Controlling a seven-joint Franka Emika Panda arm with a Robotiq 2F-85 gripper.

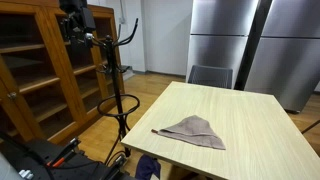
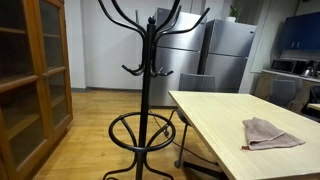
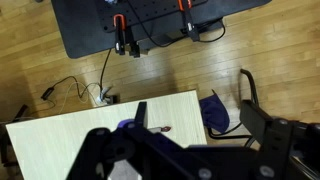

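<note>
In exterior view 1 a crumpled grey-brown cloth [image 1: 194, 131] lies on the pale wooden table [image 1: 235, 105], and exterior view 2 shows the same cloth [image 2: 270, 134] near the table's side edge. From above, the wrist view has my open gripper, its two dark fingers wide apart with nothing held between them. A small dark, thin object [image 3: 159, 129] lies on the tabletop [image 3: 70, 150] close to its edge, seen between the fingers. The arm is high at the upper left of exterior view 1, away from the cloth.
A black coat stand [image 2: 147, 90] rises from the floor beside the table. Dark blue fabric [image 3: 214, 113] lies on the floor by the table edge, near loose cables. A grey chair [image 1: 210, 76] stands behind the table. Most of the tabletop is bare.
</note>
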